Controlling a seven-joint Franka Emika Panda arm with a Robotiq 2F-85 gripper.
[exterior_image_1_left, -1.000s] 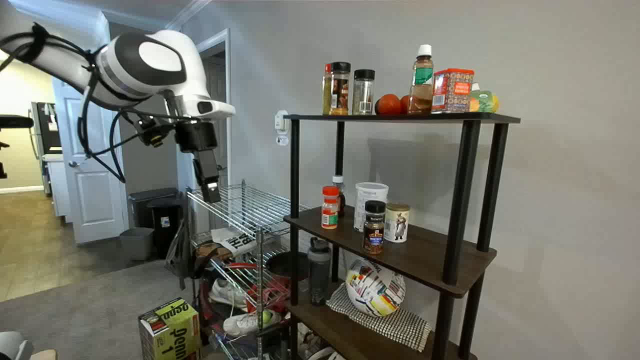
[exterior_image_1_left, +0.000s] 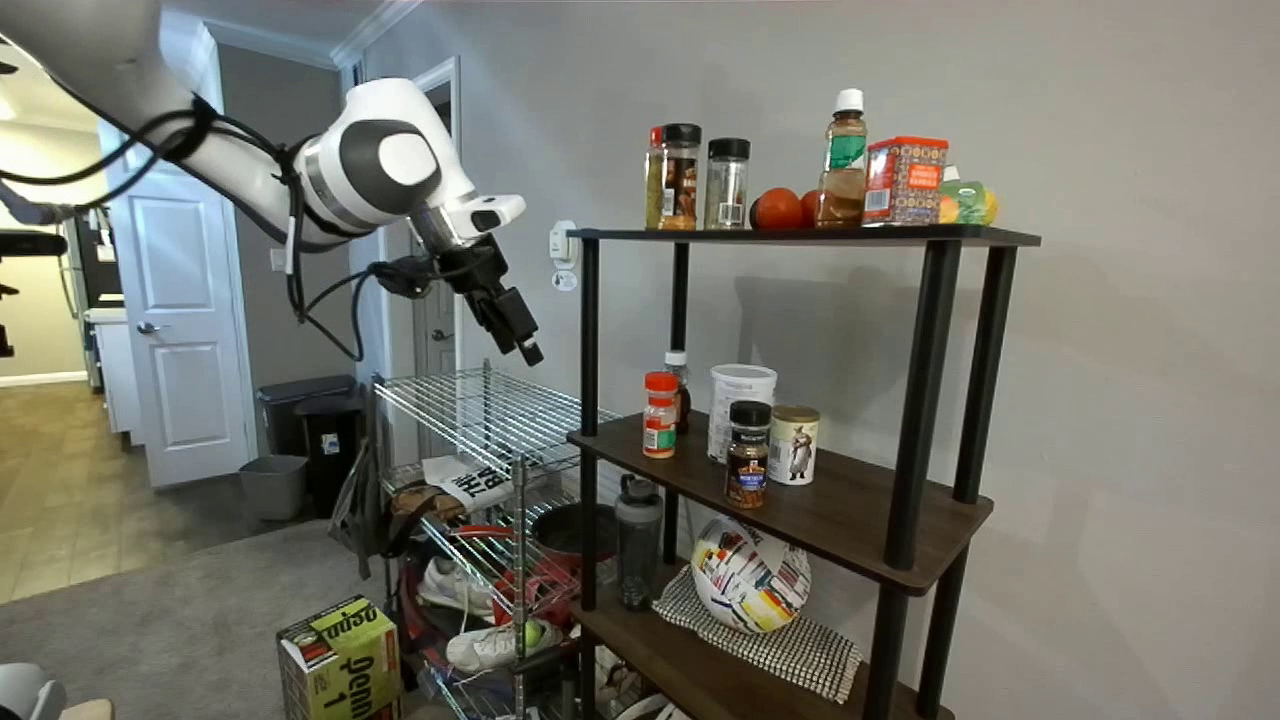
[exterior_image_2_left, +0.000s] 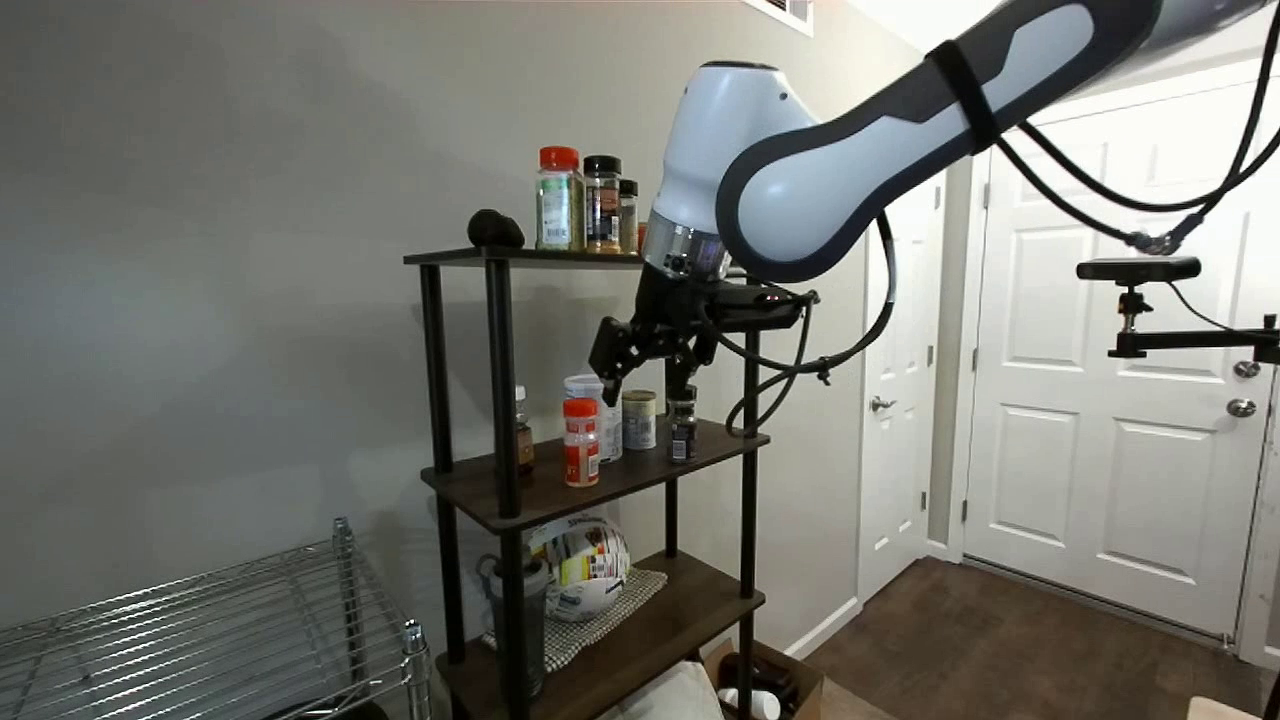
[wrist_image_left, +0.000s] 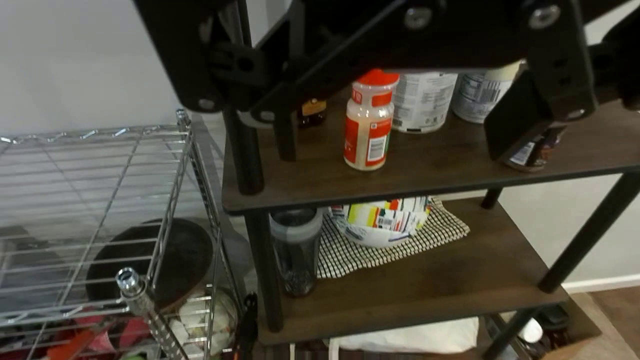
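Note:
My gripper (exterior_image_1_left: 523, 346) hangs in the air to the left of the dark shelf unit, tilted down toward it. In the wrist view its two fingers stand wide apart, open, with nothing held between them. Seen past that gap, a red-capped seasoning bottle (wrist_image_left: 369, 129) stands upright on the middle shelf (exterior_image_1_left: 840, 498). Around it on the same shelf are a white tub (exterior_image_1_left: 740, 390), a cream can (exterior_image_1_left: 793, 445), a black-capped spice jar (exterior_image_1_left: 746, 462) and a dark bottle (exterior_image_2_left: 524, 444). In the wrist view, the gripper covers the tops of several of these.
Spice jars, tomatoes and a red tin (exterior_image_1_left: 903, 182) crowd the top shelf (exterior_image_1_left: 828, 235). Below, a patterned ball (exterior_image_1_left: 750, 576) and a grey tumbler (exterior_image_1_left: 638, 540) occupy the lower shelf. Black posts (exterior_image_1_left: 589, 360) bound the shelves. A wire rack (wrist_image_left: 78, 198) stands alongside.
The arm has moved right toward the shelf unit and its wrist has tilted, so the gripper now slants toward the shelves rather than pointing nearly straight down. The shelf items look unmoved.

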